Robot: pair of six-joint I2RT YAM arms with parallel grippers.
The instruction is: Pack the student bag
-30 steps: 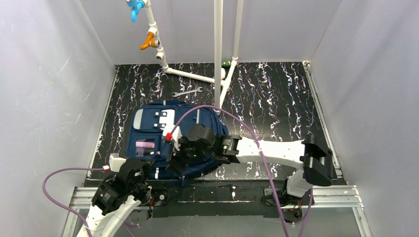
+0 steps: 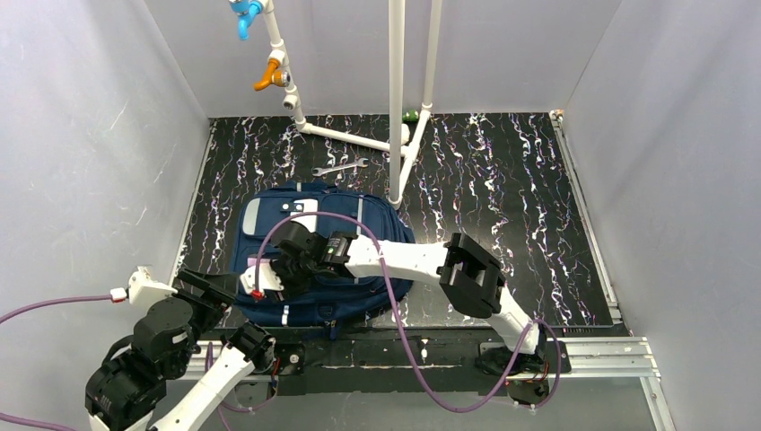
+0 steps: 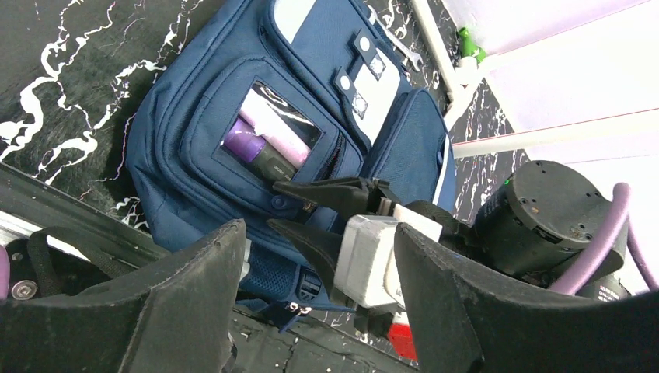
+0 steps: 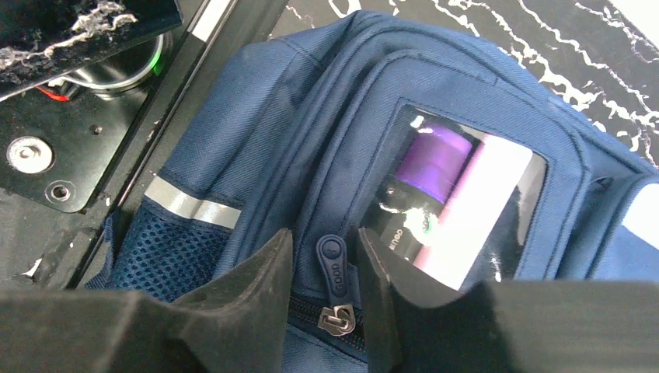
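Note:
The navy student bag (image 2: pixel 251 233) lies flat near the front left of the table. Through the clear window of its small pocket (image 4: pixel 497 89), a purple-capped dark tube (image 4: pixel 437 162) and a pink item (image 4: pixel 474 214) can be seen. My right gripper hovers low over the pocket's zipper, its fingers apart on either side of the zipper pull (image 4: pixel 334 264); contact is not clear. My left gripper stands open at the bag's front left, apart from it, nothing between its fingers; the right gripper's black fingers (image 3: pixel 319 193) lie beyond in its view.
A wrench (image 2: pixel 341 168) lies behind the bag. White pipes (image 2: pixel 345 136) rise at the back, one upright close to the bag's far right corner. Table to the right is bare (image 2: pixel 511 206). The front rail (image 2: pixel 395 350) runs just before the bag.
My right gripper has moved left across the bag to the window pocket, now covering much of it in the top view. The left arm has drawn back to the left, away from the bag.

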